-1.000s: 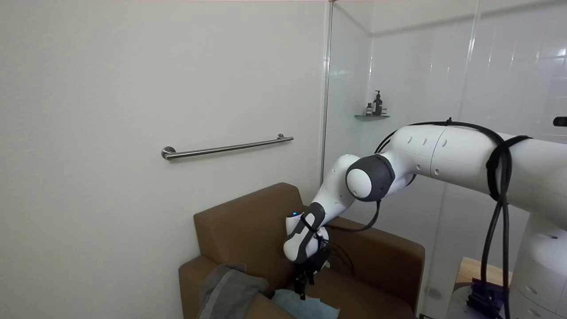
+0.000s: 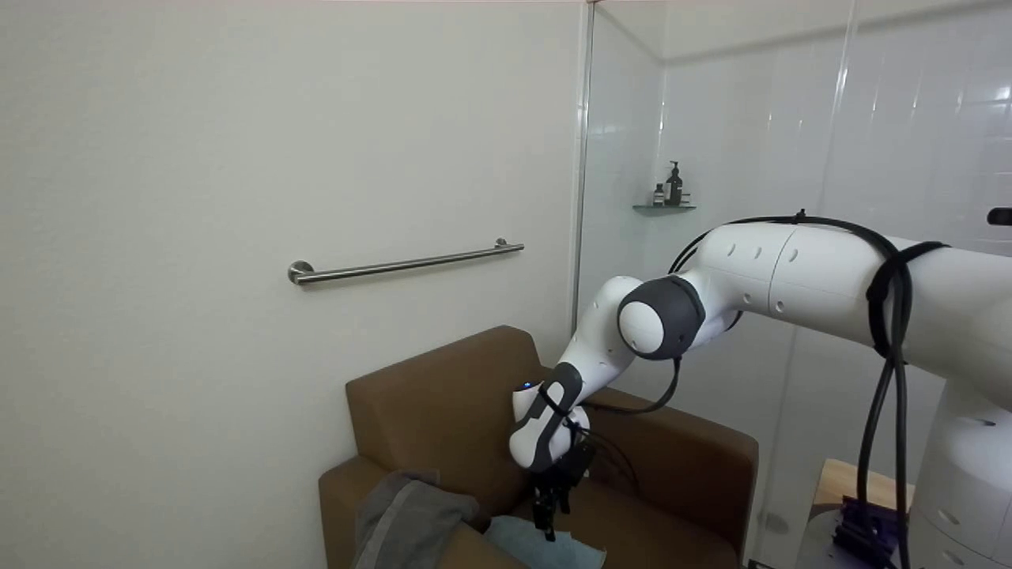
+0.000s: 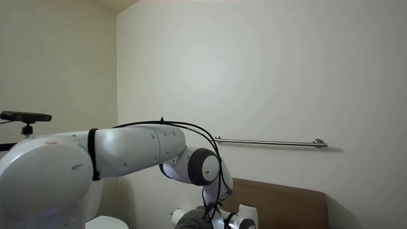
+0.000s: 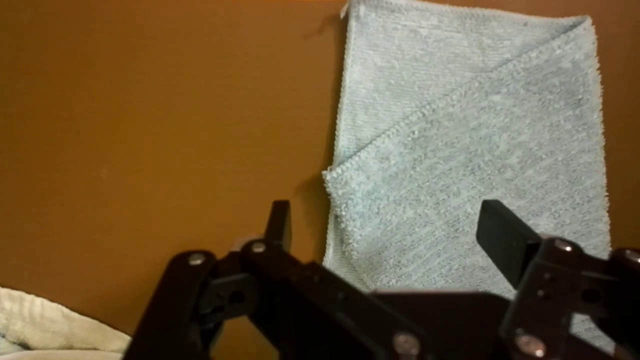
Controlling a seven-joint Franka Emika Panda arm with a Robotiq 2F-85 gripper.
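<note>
A pale blue-grey cloth (image 4: 480, 156) lies on the brown seat, one layer folded over so that a diagonal edge crosses it. That same cloth (image 2: 531, 542) shows at the bottom of exterior view 1, beneath the gripper (image 2: 550, 529). My gripper is open in the wrist view, its left finger over bare seat and its right finger over the cloth. The cloth's left edge and folded corner lie between the two fingers; whether a fingertip touches it, I cannot tell. In exterior view 2 the fingers are out of frame.
The brown armchair (image 2: 655, 436) has a backrest and arms close around my wrist. A grey towel (image 2: 417, 517) drapes over its near arm. On the wall runs a metal bar (image 2: 408, 265). Pale fabric (image 4: 48, 324) enters the wrist view at lower left. Bare seat (image 4: 162, 132) lies left of the cloth.
The gripper and wrist have shifted slightly to the right and down in exterior view 1. The cloth and towel look unmoved.
</note>
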